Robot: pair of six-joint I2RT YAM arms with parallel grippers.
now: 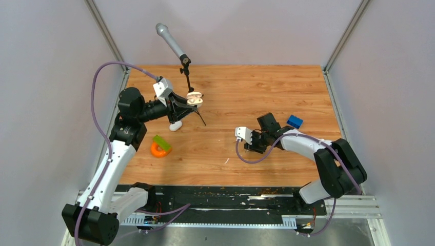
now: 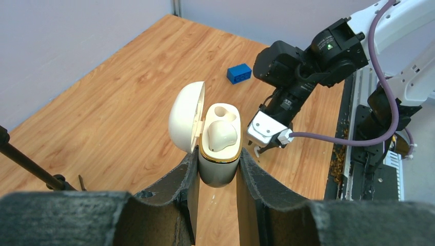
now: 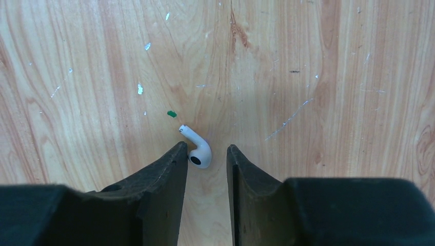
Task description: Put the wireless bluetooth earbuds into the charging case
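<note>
My left gripper is shut on the white charging case [image 2: 219, 171], which is held up off the table with its lid [image 2: 186, 117] swung open. Inside the case are small openings at one end and a rounded white shape; I cannot tell whether that shape is an earbud. A white earbud [image 3: 201, 154] lies on the wood in the right wrist view, its stem angled away up and left. My right gripper is low over it, fingers parted, the earbud's head close to the left fingertip [image 3: 179, 151]; contact is unclear.
A microphone on a stand [image 1: 172, 41] rises just behind the left gripper. A blue brick [image 1: 295, 121] lies beyond the right arm. An orange ring [image 1: 157, 151], a green block [image 1: 162, 142] and a white rounded object [image 1: 175, 126] sit at left. Mid-table is mostly clear.
</note>
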